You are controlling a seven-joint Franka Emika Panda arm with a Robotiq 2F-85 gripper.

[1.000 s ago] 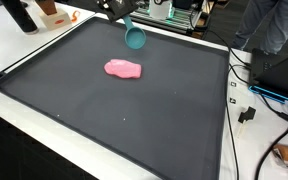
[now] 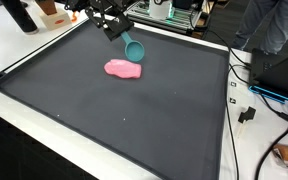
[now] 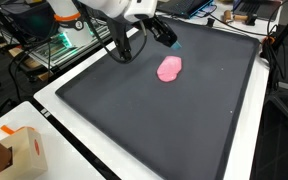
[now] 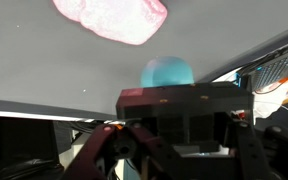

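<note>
A teal, round-ended scoop or spoon [image 2: 133,50] is held over the dark mat, its rounded end lower than the rest. My gripper [image 2: 117,30] is shut on its handle. In the wrist view the teal round end [image 4: 166,71] shows just beyond the dark fingers, which hide the handle. Only a small teal part [image 3: 177,46] shows beside the gripper [image 3: 171,40] in exterior view 2. A crumpled pink cloth [image 2: 122,69] lies flat on the mat close by, apart from the gripper; in the wrist view the cloth [image 4: 121,14] is at the top edge.
The dark mat [image 2: 114,110] is bare towards the front and right. Cables and equipment crowd its far edge. An orange-and-white object [image 2: 54,17] stands at the back left, and a cable runs along the right edge.
My gripper has lowered the teal scoop towards the mat. The cloth has stayed in place.
</note>
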